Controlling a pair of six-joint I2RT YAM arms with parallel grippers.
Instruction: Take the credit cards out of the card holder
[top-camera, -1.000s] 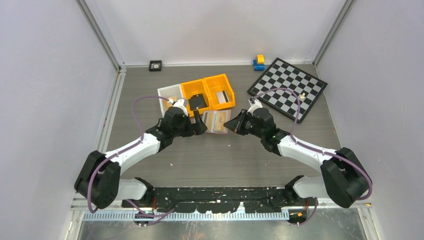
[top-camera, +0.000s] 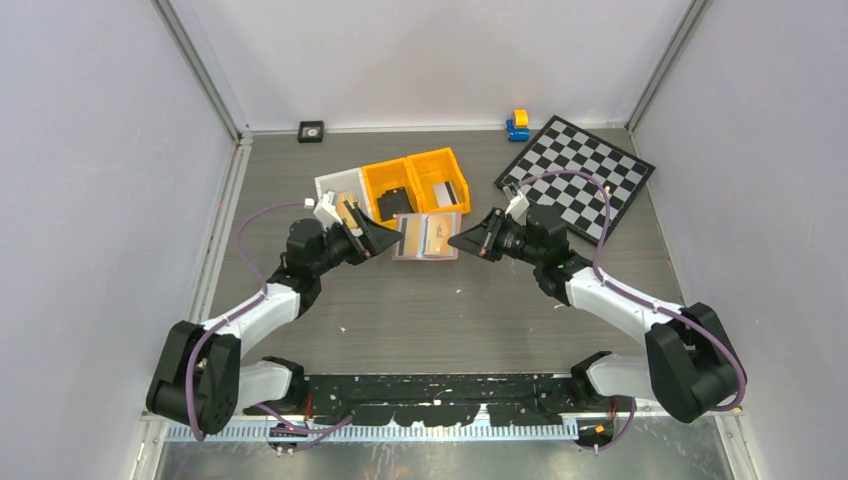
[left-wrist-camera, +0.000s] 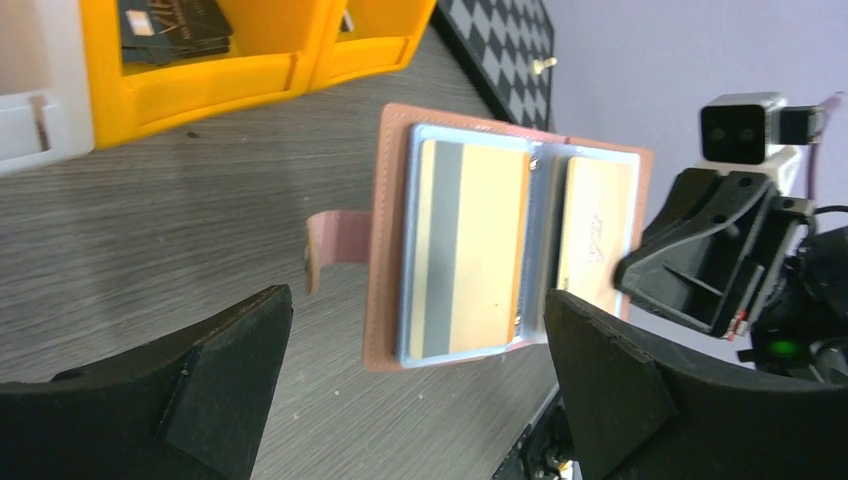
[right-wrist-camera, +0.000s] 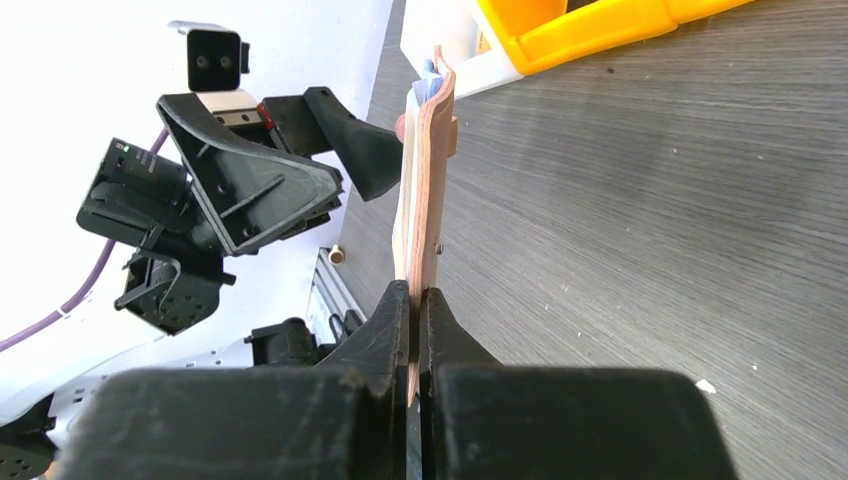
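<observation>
The pink card holder hangs unfolded above the table, with its clear sleeves facing my left gripper. My right gripper is shut on one edge of it. In the left wrist view a card with a grey stripe fills the near sleeve, and a cream card sits in the far one. The strap of the card holder sticks out to the left. My left gripper stands open in front of the holder's left side, nothing between its fingers.
Two yellow bins and a white bin stand behind the holder. One yellow bin contains black items, the other cards. A chessboard lies back right. The table front is clear.
My left gripper has swung round and moved slightly back, its fingers now pointing toward the holder. The right gripper and card holder have shifted and turned a little.
</observation>
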